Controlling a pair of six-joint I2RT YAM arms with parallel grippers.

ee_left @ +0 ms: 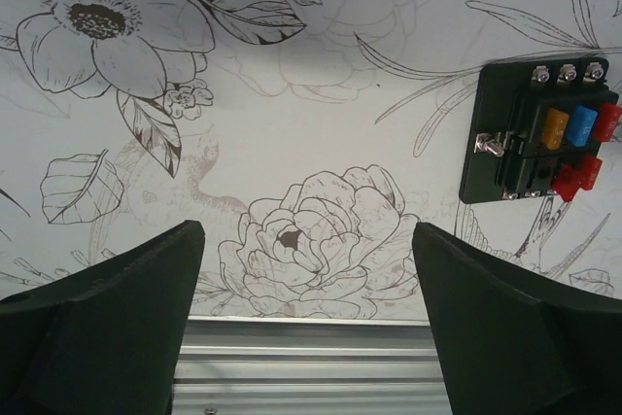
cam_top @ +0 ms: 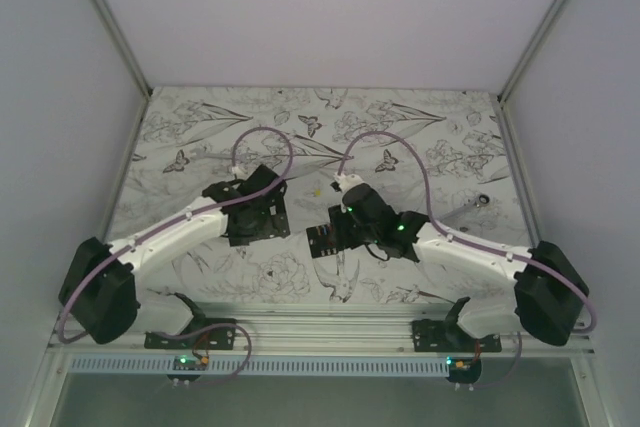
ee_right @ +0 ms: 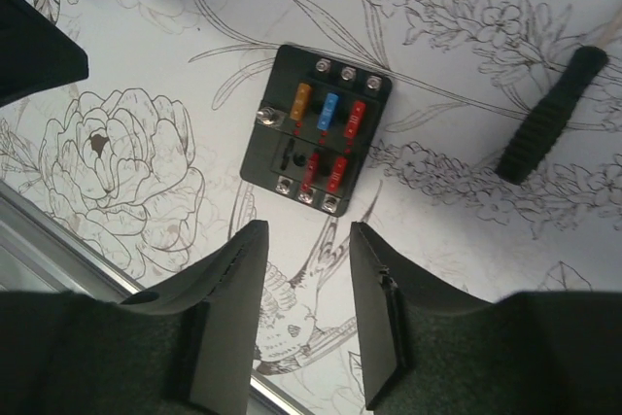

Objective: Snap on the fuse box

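Observation:
The black fuse box [cam_top: 322, 242] lies on the patterned table between my arms, carrying coloured fuses in the right wrist view [ee_right: 316, 133]; in the left wrist view [ee_left: 530, 133] it is at the upper right. My left gripper is open over bare table, left of the box. My right gripper is part open above the box's lower edge, with nothing between its fingers; in the top view it partly covers the box.
A dark-handled tool [ee_right: 544, 119] lies right of the box. A metal rail [ee_left: 301, 357] runs along the front edge. The back of the table is mostly clear.

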